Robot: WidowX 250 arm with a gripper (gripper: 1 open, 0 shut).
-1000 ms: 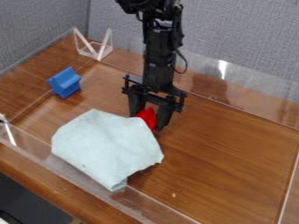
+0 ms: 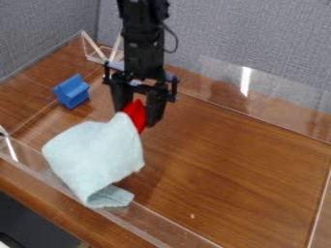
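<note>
The black arm hangs from the top centre, its gripper (image 2: 137, 108) low over the table at left of centre. Beneath it is a small red object (image 2: 135, 116), which the gripper appears shut on, partly hidden by the dark fingers. A pale, crumpled cloth (image 2: 91, 157) lies over the front left of the table, reaching up to just below the red object.
A blue block (image 2: 72, 92) sits at the left. A white wire rack (image 2: 101, 51) stands behind it near the back edge. The wooden table (image 2: 239, 165) is bare on the right, with a pale wall beyond.
The arm and gripper have moved left with the red object. The cloth has shifted left, and its shape has changed, its upper part now narrower.
</note>
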